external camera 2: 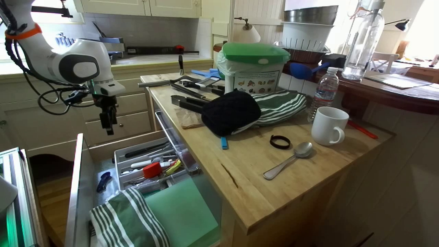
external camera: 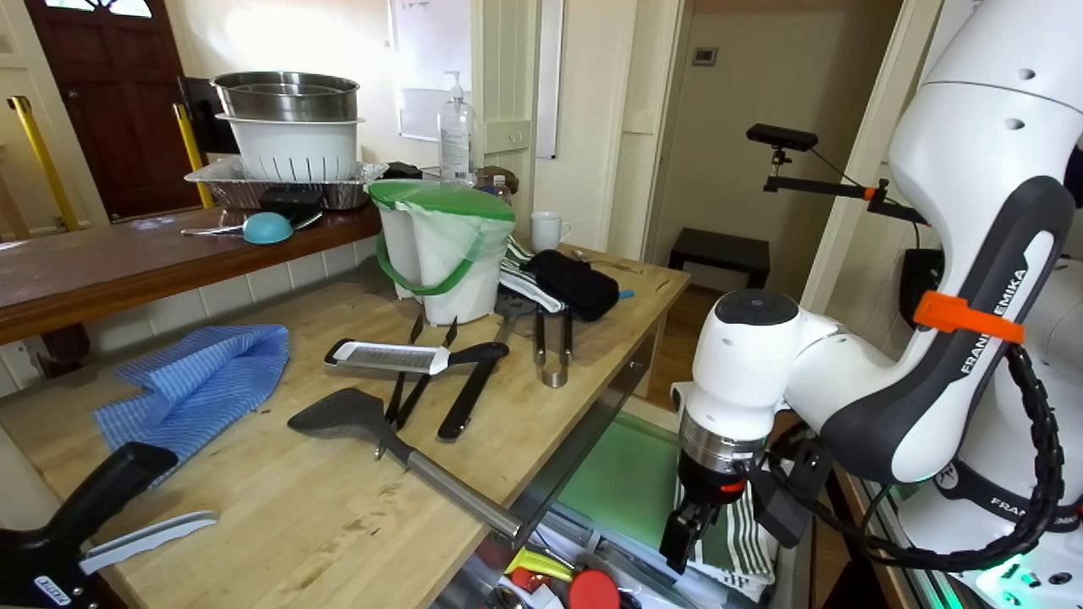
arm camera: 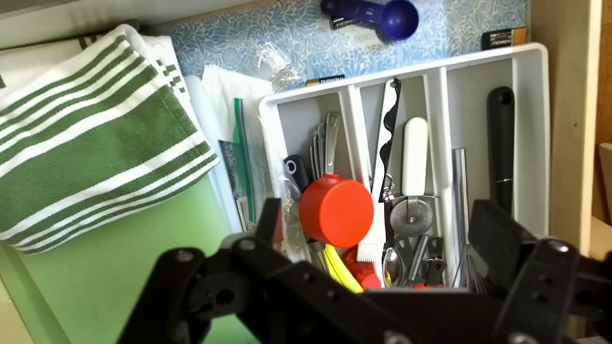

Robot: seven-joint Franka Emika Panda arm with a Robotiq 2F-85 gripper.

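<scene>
My gripper hangs open above the pulled-out drawer, its two dark fingers wide apart in the wrist view. Below it, and apart from it, lies a grey utensil tray (arm camera: pixel 525 143) with several compartments. A red measuring cup (arm camera: pixel 336 212) rests over its left part. Beside that are a white pastry brush (arm camera: pixel 376 229) and a pizza cutter (arm camera: pixel 414 166) with a white handle. A black-handled tool (arm camera: pixel 500 143) and a whisk (arm camera: pixel 462 189) occupy the right compartment. The near end of the tray is hidden behind the gripper body.
A striped green towel (arm camera: pixel 97 137) and a green board (arm camera: pixel 143 252) fill the drawer's other side. Blue measuring spoons (arm camera: pixel 398 20) lie behind the tray. The wooden counter (external camera: pixel 305 507) rises beside the drawer, with a spatula handle (external camera: pixel 462 494) reaching its edge.
</scene>
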